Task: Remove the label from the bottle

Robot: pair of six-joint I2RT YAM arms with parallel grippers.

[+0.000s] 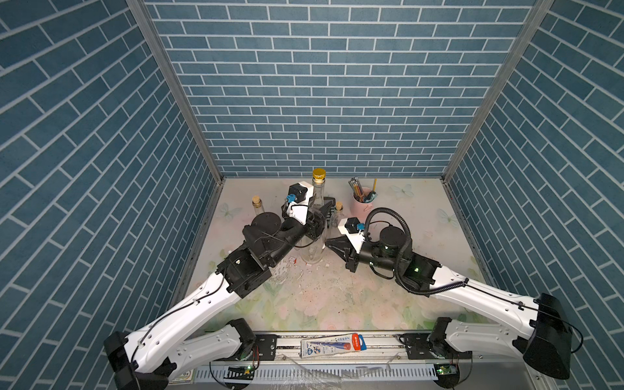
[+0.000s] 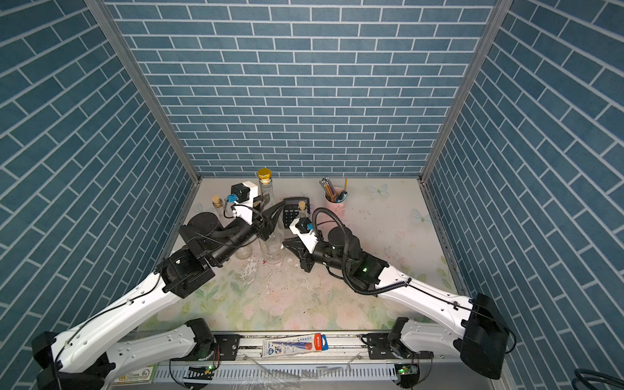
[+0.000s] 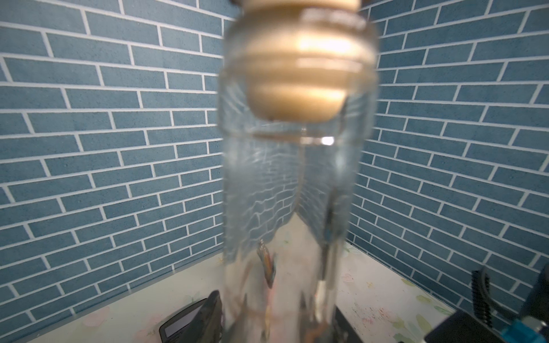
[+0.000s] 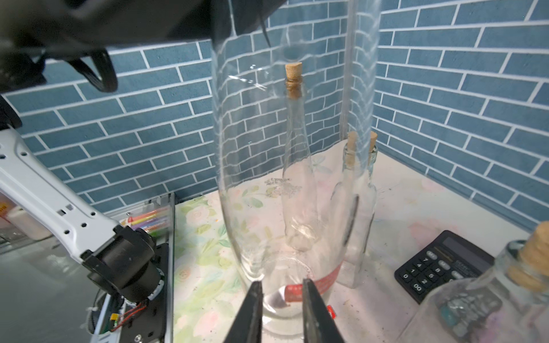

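Note:
A clear glass bottle point(image 1: 318, 188) with a gold cap stands nearly upright near the middle of the table. My left gripper is around its neck, one finger against each side, and the cap fills the top of the left wrist view. Low on the glass, close to the base, a red piece of label point(image 4: 294, 292) shows in the right wrist view. My right gripper points at that lower part from the right; its two fingertips are apart, with the red piece behind the right-hand one. Whether they touch the glass cannot be told.
Corked bottles point(image 4: 300, 171) stand behind and left, and another corked bottle point(image 4: 491, 300) is close on the right. A calculator point(image 4: 443, 263) lies behind; a pink pen cup point(image 1: 362, 206) stands at back right. Small red scraps lie near the base. The front table is clear.

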